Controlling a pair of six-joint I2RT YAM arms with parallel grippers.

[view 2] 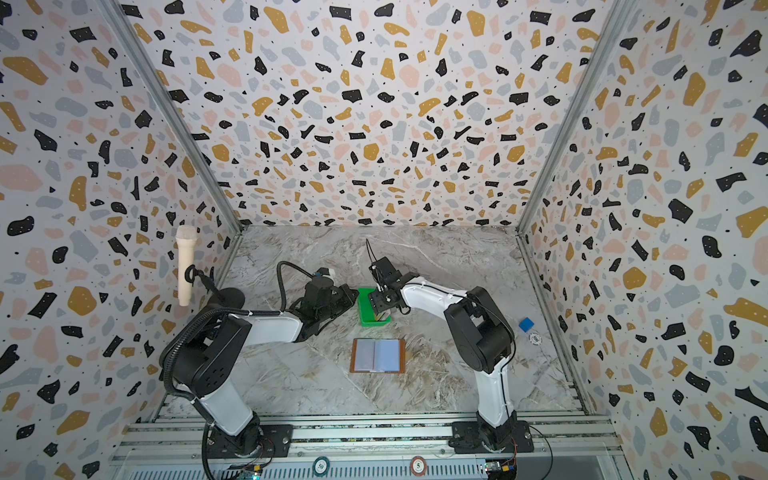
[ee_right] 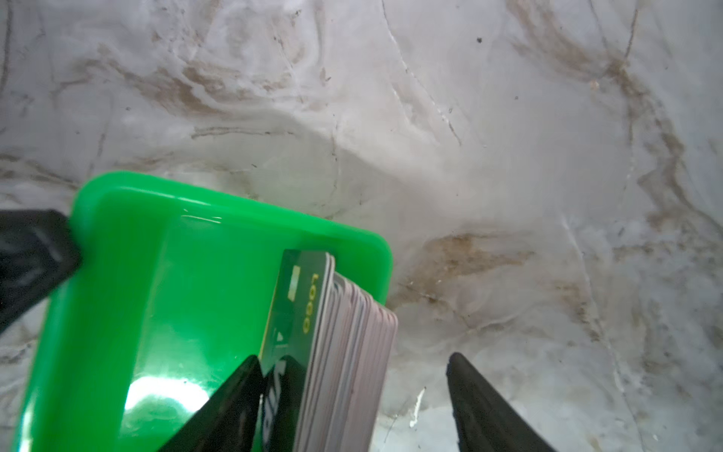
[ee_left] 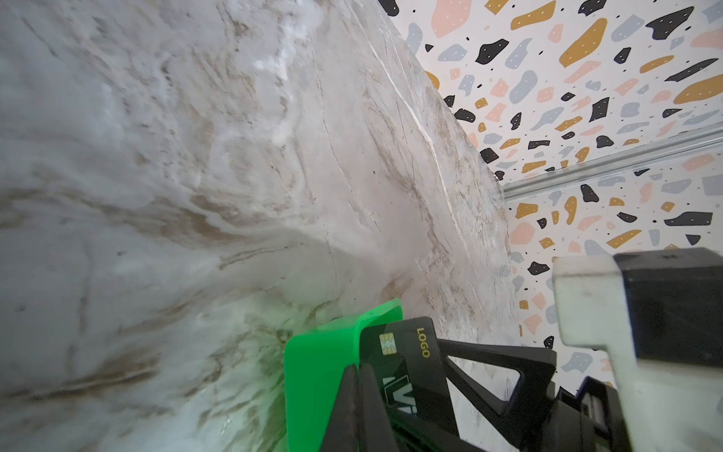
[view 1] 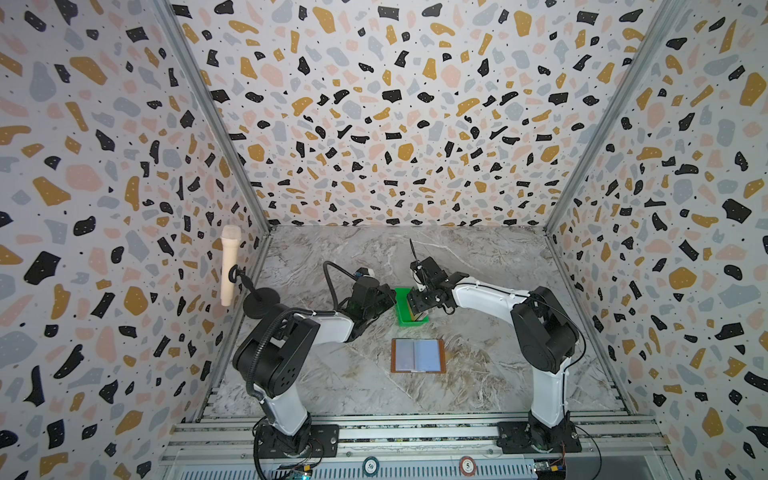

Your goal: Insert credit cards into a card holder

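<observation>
A green tray [ee_right: 196,278] holds a stack of cards [ee_right: 346,361] on edge at its right side, a black "LOGO" card [ee_right: 297,316] outermost. My open right gripper is over the stack, one finger on either side. My left gripper is shut at the tray's left, nothing seen held. An open card holder [view 1: 417,355] with clear sleeves and brown edges lies in front of the tray.
A black stand [view 1: 261,302] with a pale cylinder stands at far left. A small blue object [view 2: 525,324] and a round object [view 2: 535,339] lie at far right. The back of the table is clear.
</observation>
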